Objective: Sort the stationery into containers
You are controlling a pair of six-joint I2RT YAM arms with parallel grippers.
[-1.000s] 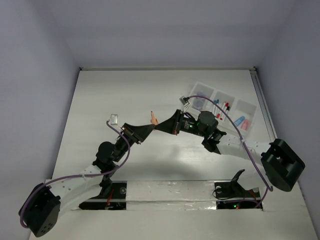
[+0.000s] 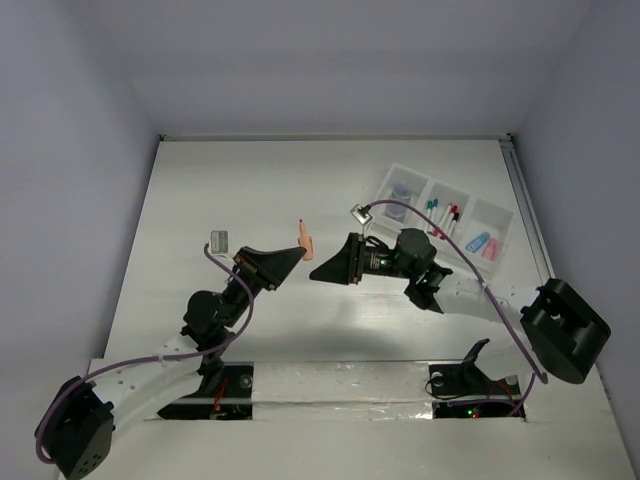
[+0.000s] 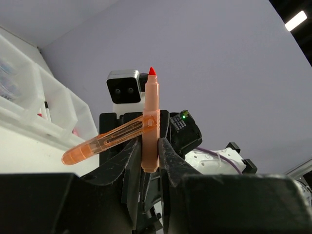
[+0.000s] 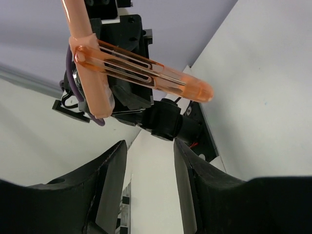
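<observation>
An orange marker (image 3: 151, 92) with a red tip and its clear orange cap (image 3: 107, 139) clipped crosswise stands upright in my left gripper (image 2: 300, 252), whose fingers are shut on it. My right gripper (image 2: 318, 272) faces it from the right, a little apart; in the right wrist view its fingertips (image 4: 181, 151) are parted with nothing between them, below the marker. A white compartment tray (image 2: 400, 172) at the back right holds several pens in the middle section and blue and pink items in the right one.
The white table (image 2: 230, 180) is clear at the back left and centre. Walls (image 2: 90, 150) bound it at the left, back and right.
The grippers, which met at the marker, are now apart: the left has moved slightly left with the marker, the right slightly down in the top view.
</observation>
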